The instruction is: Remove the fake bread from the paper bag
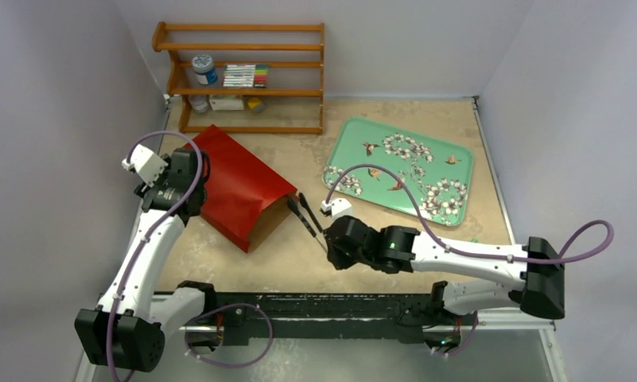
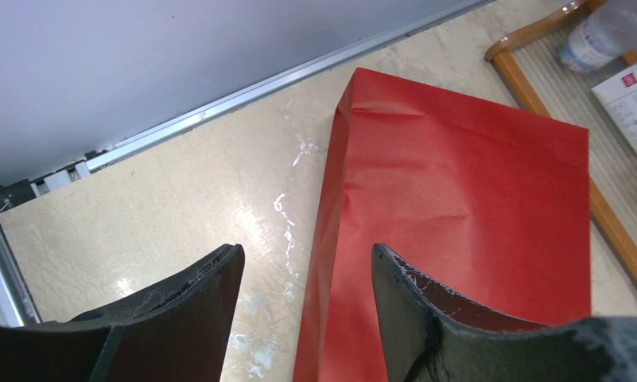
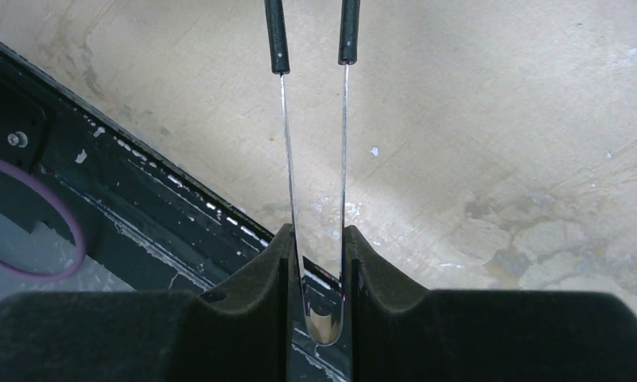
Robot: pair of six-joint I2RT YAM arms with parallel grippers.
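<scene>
On the left of the table the red paper bag [image 1: 239, 187] lies on its side, its mouth facing the lower right. No fake bread shows; the bag's inside is hidden. Black-tipped metal tongs [image 3: 276, 40] are clasped near their bend by my right gripper. Their two tips stand apart with nothing between them, just outside the bag's mouth in the top view. At the bag's closed left side is my left gripper, fingers apart and empty; the left wrist view has the bag's edge behind the gap.
A green flowered tray [image 1: 359, 191] rests empty at the right. The wooden rack [image 1: 321, 79] behind the bag holds a jar [image 1: 204, 70] and pens [image 1: 245, 76]. Bare table lies between the bag and the tray.
</scene>
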